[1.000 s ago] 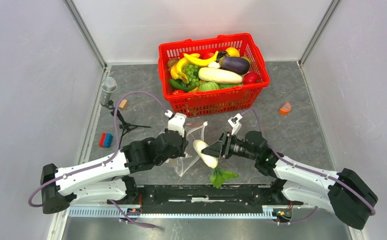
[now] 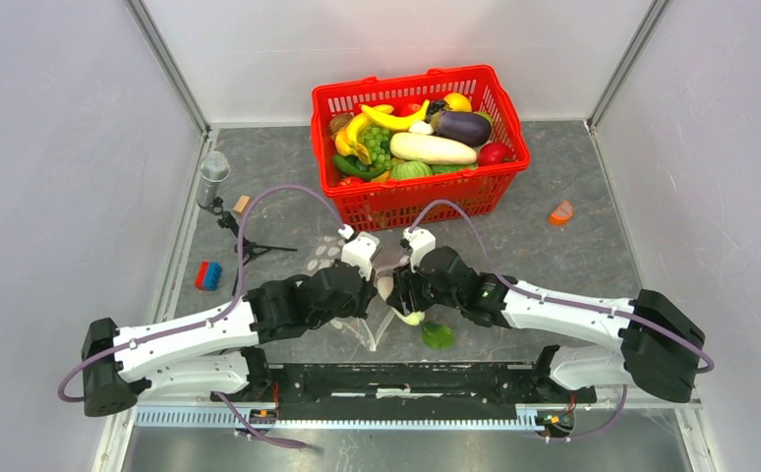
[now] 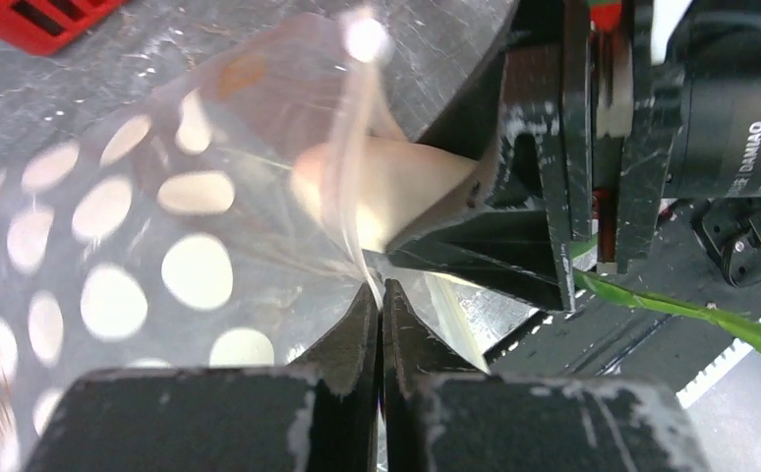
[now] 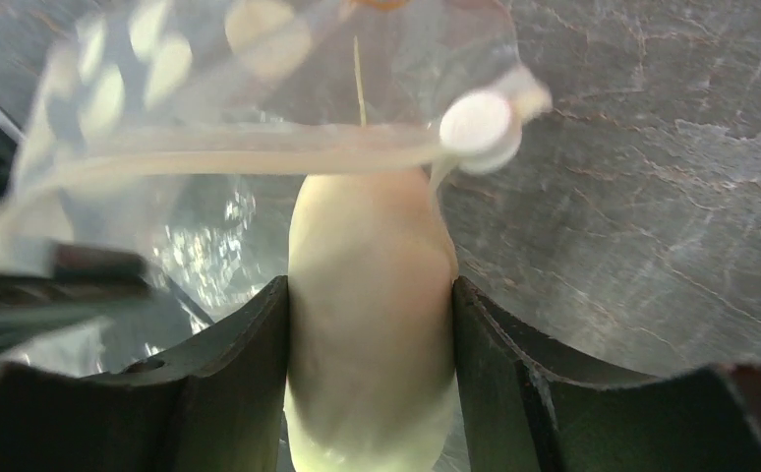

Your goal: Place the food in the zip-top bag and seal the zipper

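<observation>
The clear zip top bag [image 3: 190, 275] with white dots lies at the front centre. My left gripper is shut on its edge, holding it up. My right gripper grips a pale, long vegetable [image 4: 372, 364], probably a white radish with green leaves [image 2: 438, 334], whose far end sits inside the bag's mouth, behind the plastic rim in the right wrist view.
A red basket [image 2: 421, 202] full of produce stands at the back. A microphone on a stand [image 2: 213, 172], a red-blue block [image 2: 208, 275] and a wooden block are at left; an orange piece [image 2: 560, 212] lies at right.
My right gripper has moved up and left with the vegetable, pushing it into the bag's mouth. The leaves moved slightly. My left gripper shifted slightly right.
</observation>
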